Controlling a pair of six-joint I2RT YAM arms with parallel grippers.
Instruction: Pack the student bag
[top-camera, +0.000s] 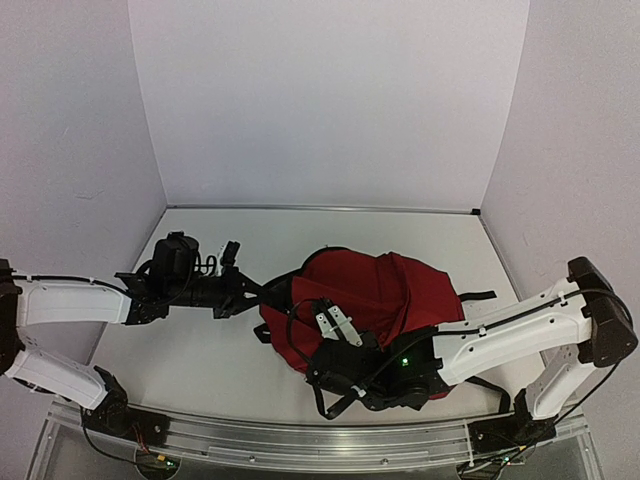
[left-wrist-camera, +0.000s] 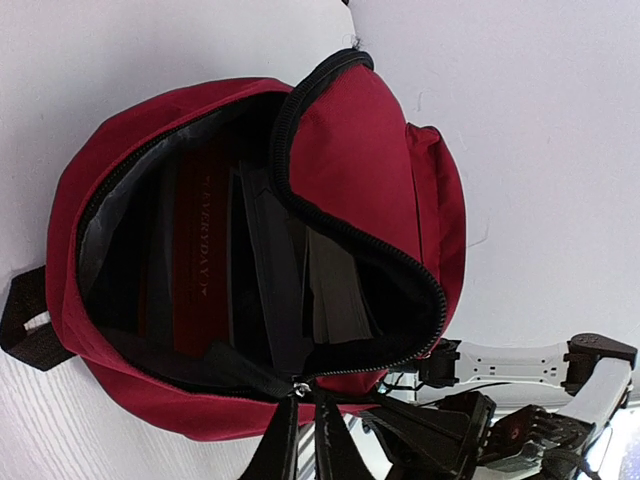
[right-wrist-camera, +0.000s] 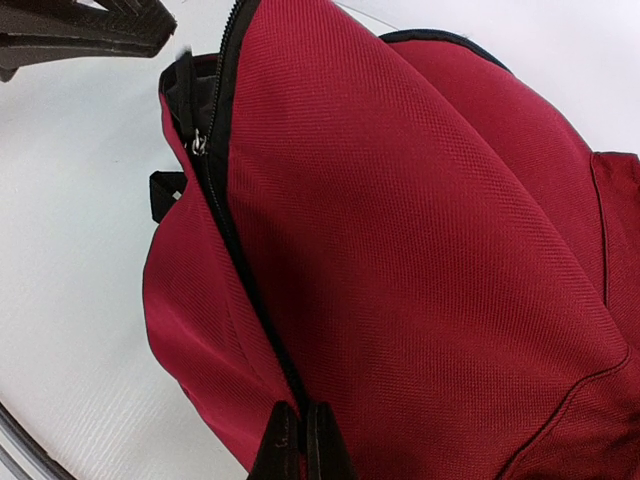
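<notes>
The red bag (top-camera: 350, 285) lies on the table, its zipped mouth facing left. In the left wrist view its opening (left-wrist-camera: 120, 270) gapes, with a red book (left-wrist-camera: 200, 250) and dark and grey flat items (left-wrist-camera: 270, 270) inside. The zipper slider (left-wrist-camera: 301, 389) shows just beyond my left gripper, whose fingers stand narrowly apart. The right wrist view has that gripper near the slider (right-wrist-camera: 198, 144) but apart from it. My right gripper is shut on the bag's zipper edge, lower down.
Bare table (top-camera: 220, 370) lies to the left and behind the bag. A strap (top-camera: 478, 295) sticks out at its right. A metal rail (top-camera: 300, 440) runs along the front, with walls at both sides and the back.
</notes>
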